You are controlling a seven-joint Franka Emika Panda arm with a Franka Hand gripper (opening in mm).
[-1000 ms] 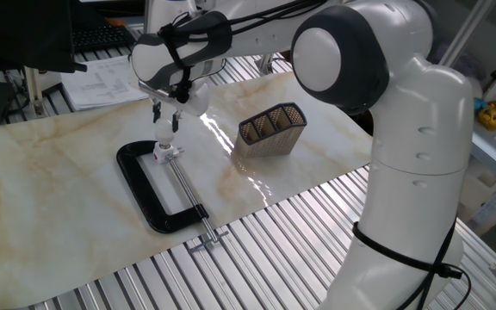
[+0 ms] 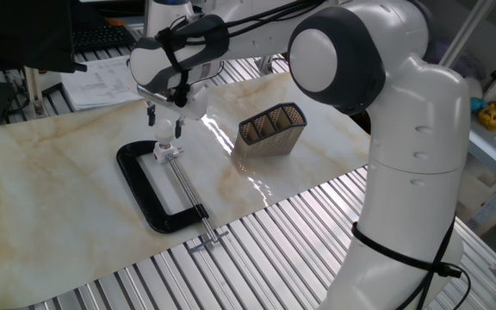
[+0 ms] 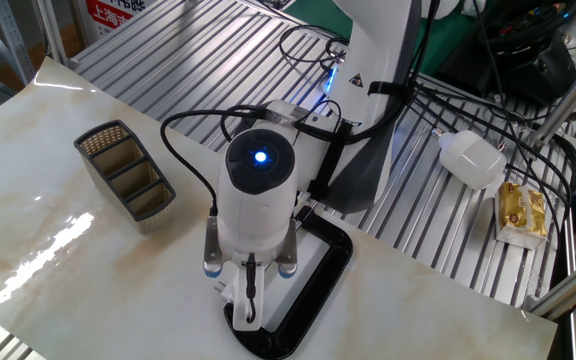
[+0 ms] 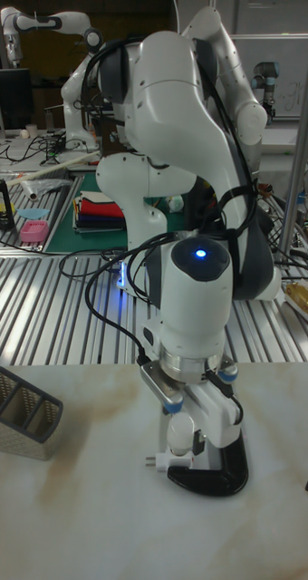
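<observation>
A small white light bulb [image 2: 164, 131] stands upright in a white socket [image 2: 163, 151], which is held at one end of a black C-clamp [image 2: 139, 186] lying on the marbled sheet. My gripper [image 2: 165, 127] points down over the bulb, its fingers [image 2: 151, 115] apart on either side of the bulb's top. A gap shows between the fingers and the glass in exterior view 1. From the front, in exterior view 3, the bulb [image 4: 181, 432] sits below the gripper's hand. The hand hides the bulb in exterior view 2, where part of the clamp [image 3: 330, 262] shows.
A compartmented holder with perforated walls [image 2: 271, 138] stands empty on the sheet, apart from the clamp. On the slatted table lie a larger white bulb [image 3: 471, 160] and a gold-and-white box [image 3: 521, 216]. Bare marbled sheet [image 2: 50, 198] extends beyond the clamp.
The fingers have spread wider apart, and the hand has shifted very slightly. The bulb, socket, clamp and holder stay in place.
</observation>
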